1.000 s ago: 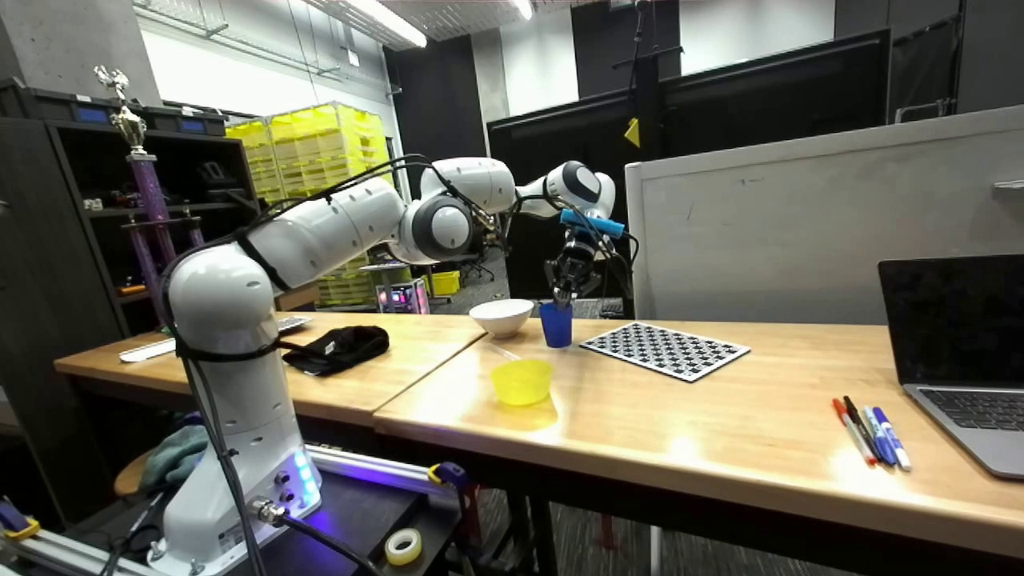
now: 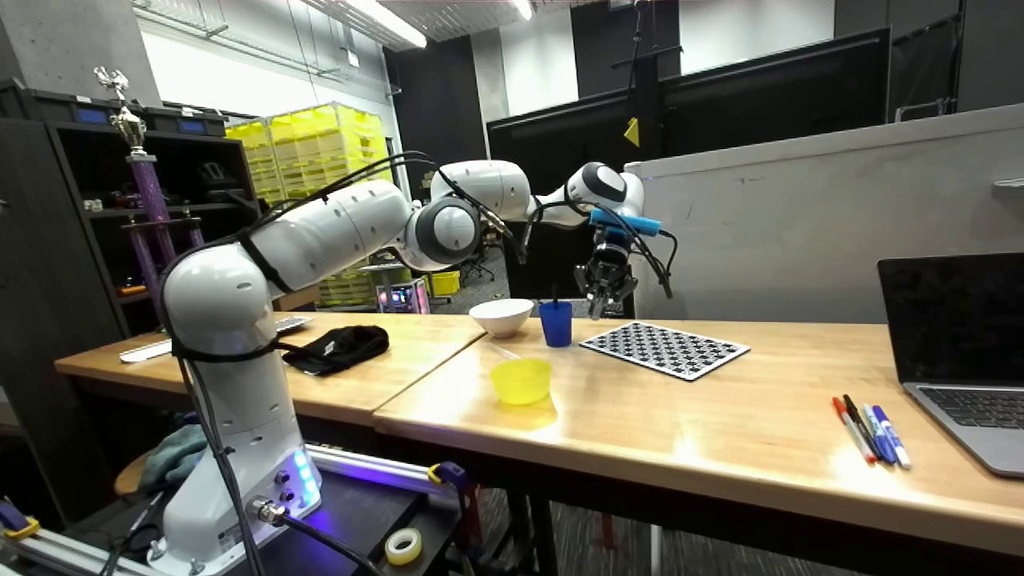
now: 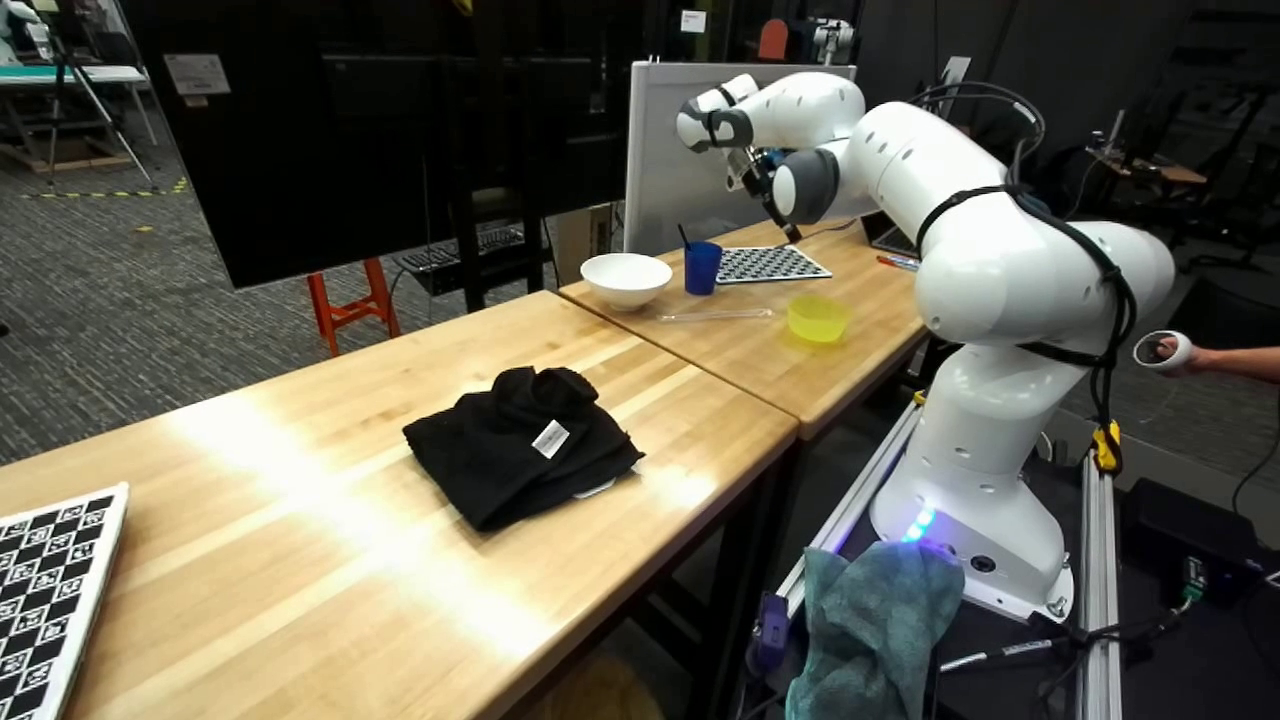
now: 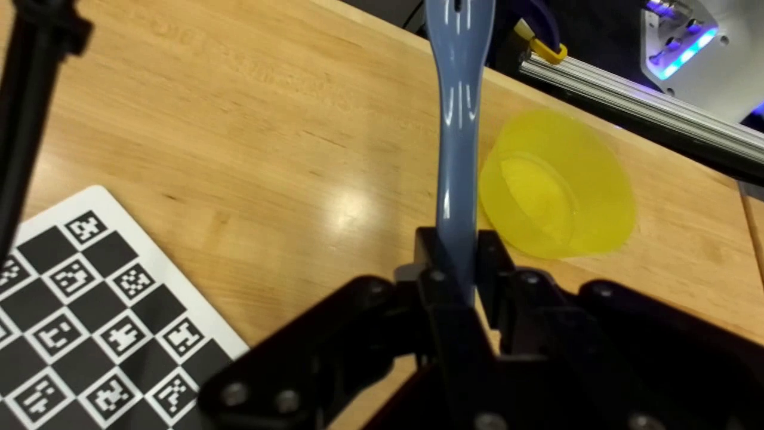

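In the wrist view, a blue-grey plastic utensil [image 4: 458, 136] stands between the fingertips of my gripper, which is shut on it. The utensil's slotted, wider end points toward the top of that view. Seen from outside, my gripper [image 2: 606, 286] is raised above the table near the back edge of the patterned board [image 2: 667, 350]. To its left stands a blue cup [image 2: 556, 326] with a dark thin item [image 3: 684, 236] sticking out. A translucent yellow bowl [image 4: 558, 186] rests on the table, apart from the gripper. A white bowl [image 2: 501, 316] is beside the cup.
A clear thin stick [image 3: 716, 316] lies before the cup. Several markers [image 2: 871, 432] and a laptop [image 2: 960, 355] occupy the right side. Black cloth [image 3: 522, 444] lies on the other table. Bare tabletop [image 2: 662, 413] stretches in front of the board.
My gripper has moved right, from directly above the blue cup to above the back of the patterned board. The cup's rim and the dark item in it now show clearly. The bowls have not moved.
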